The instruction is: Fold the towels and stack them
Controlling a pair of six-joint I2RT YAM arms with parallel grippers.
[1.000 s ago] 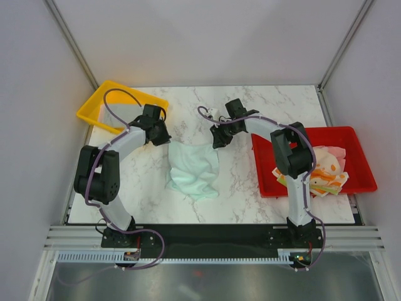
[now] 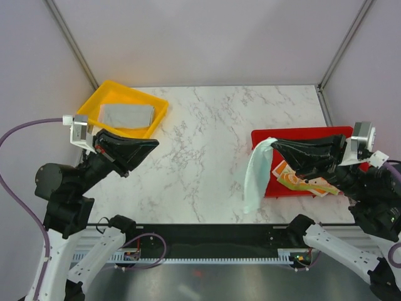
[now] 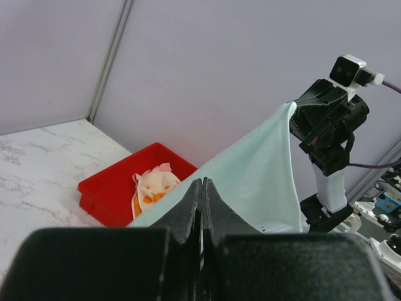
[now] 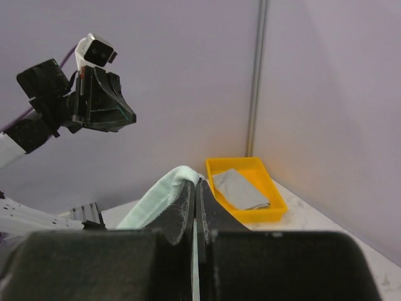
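Note:
A pale mint towel (image 2: 257, 179) hangs from my right gripper (image 2: 273, 143), which is shut on its corner above the table, near the red bin. In the left wrist view the towel (image 3: 263, 182) drapes down from the right gripper. My left gripper (image 2: 151, 143) is shut, raised near the yellow tray, with nothing visible between its fingers. In the yellow tray (image 2: 152, 128) lies a folded grey towel (image 2: 125, 115). The red bin (image 2: 301, 132) holds several crumpled towels (image 2: 301, 182) in orange, white and pink, partly hidden by the right arm.
The marble tabletop (image 2: 194, 157) is clear through the middle, between the yellow tray on the left and the red bin on the right. Walls stand behind and at both sides.
The mint towel has swung from the table's middle to the right, now hanging from my right gripper alone. The right gripper has moved right; the left has moved left and slightly down, away from the towel.

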